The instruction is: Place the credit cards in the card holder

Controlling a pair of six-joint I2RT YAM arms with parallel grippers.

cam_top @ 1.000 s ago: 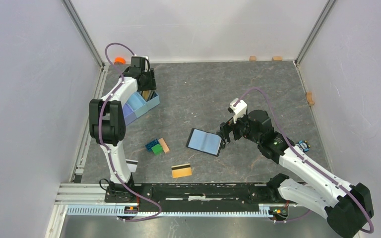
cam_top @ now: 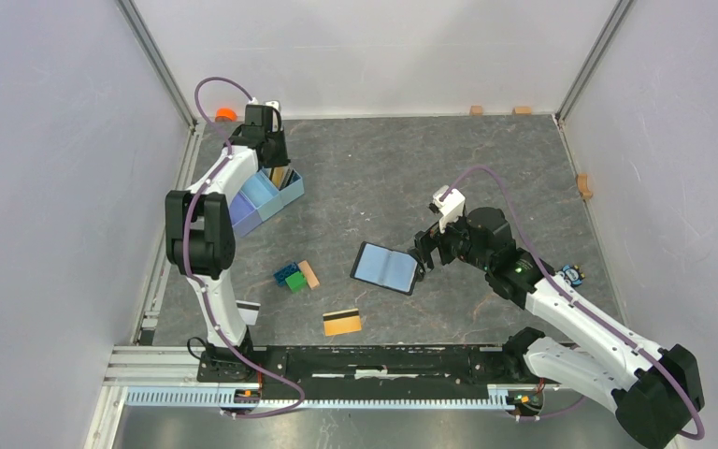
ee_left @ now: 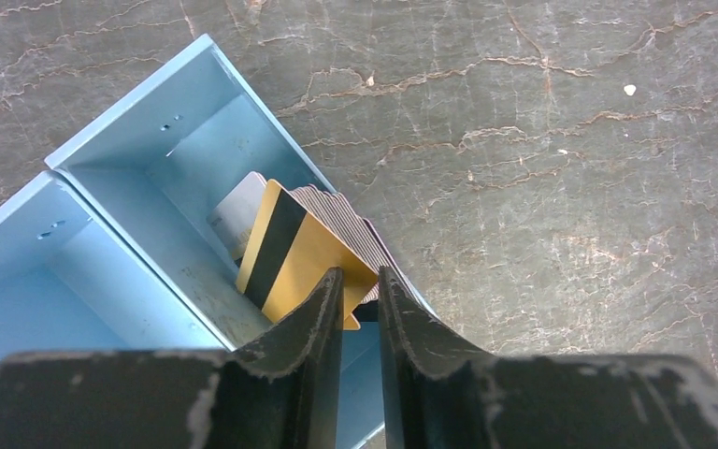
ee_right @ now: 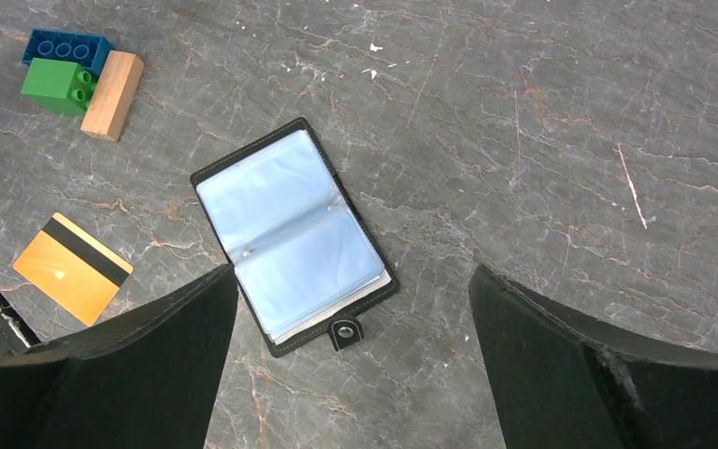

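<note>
My left gripper (cam_top: 277,165) is over the light blue box at the back left. In the left wrist view, a gold card (ee_left: 318,253) with a black stripe leans in the box among other cards (ee_left: 337,213). The fingertips of my left gripper stand a narrow gap apart, and the gold card's corner shows in that gap; no firm hold is visible. The black card holder (ee_right: 313,245) lies spread open with clear sleeves mid-table. My right gripper is open beside it and empty. Another gold card (cam_top: 342,323) lies flat near the front edge.
Blue and green bricks (cam_top: 295,282) and a wooden block (cam_top: 308,274) lie left of the card holder. A white card (cam_top: 248,312) is beside the left arm's base. The box has a neighbouring blue compartment (ee_left: 103,281). The back middle of the table is clear.
The left gripper's fingers have drawn closer together over the box, and the box has shifted very slightly to the right. My right arm and the card holder are unmoved.
</note>
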